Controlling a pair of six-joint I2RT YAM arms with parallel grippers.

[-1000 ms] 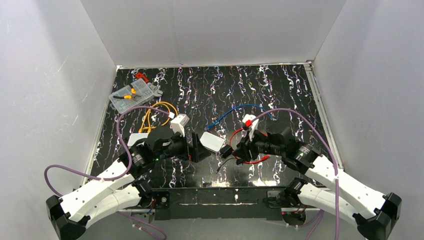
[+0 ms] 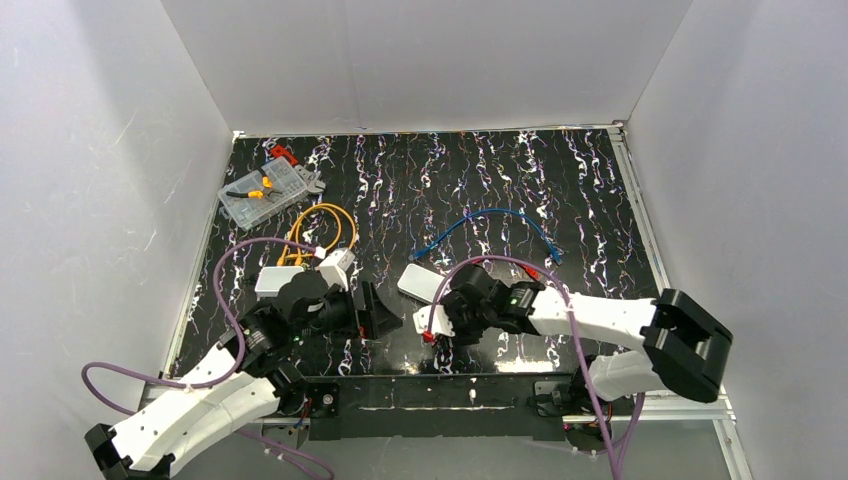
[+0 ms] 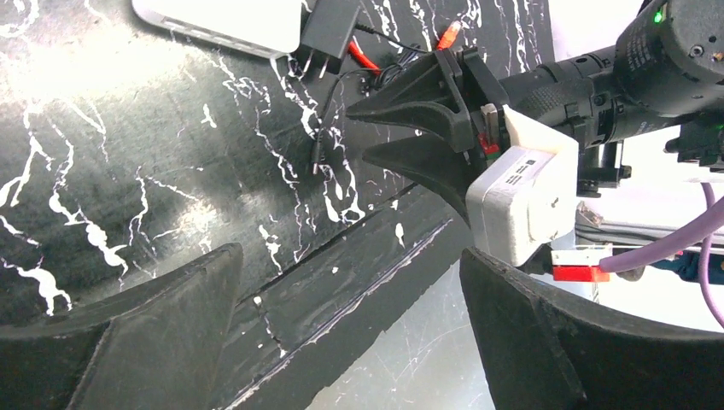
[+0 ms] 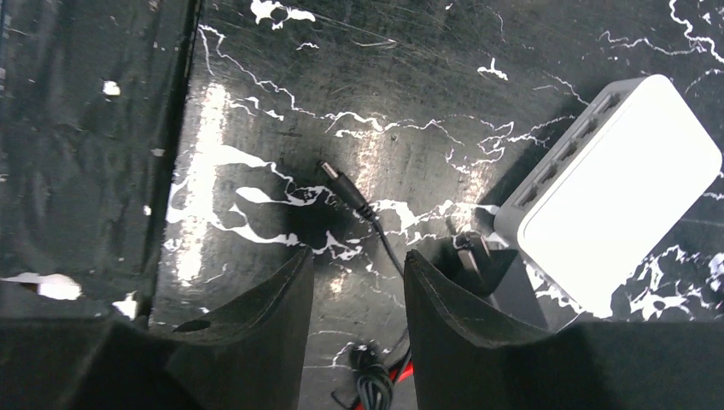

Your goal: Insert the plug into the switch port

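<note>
The small black barrel plug lies on the table on its thin cable, metal tip toward the front strip; in the left wrist view the plug point(image 3: 317, 160) is beside the right fingers. My right gripper stands open above the cable, the plug just beyond its fingertips and nothing gripped. The white switch, with a row of ports along one side, sits right of them; its corner point(image 3: 230, 21) shows in the left wrist view. To the left of the switch point(image 2: 420, 283), my left gripper point(image 2: 385, 310) is open and empty.
A black power adapter point(image 3: 329, 34) with prongs rests against the switch. A red cable point(image 3: 362, 56) and bundled black wire lie close by. Farther back are a blue cable point(image 2: 488, 212), a yellow cable point(image 2: 345, 215) and a tool box point(image 2: 270, 195). The table's back right is clear.
My right gripper has swung left and toward the front, now covering the adapter and plug in the top view. The left arm has shifted slightly left and frontward. The switch stays put.
</note>
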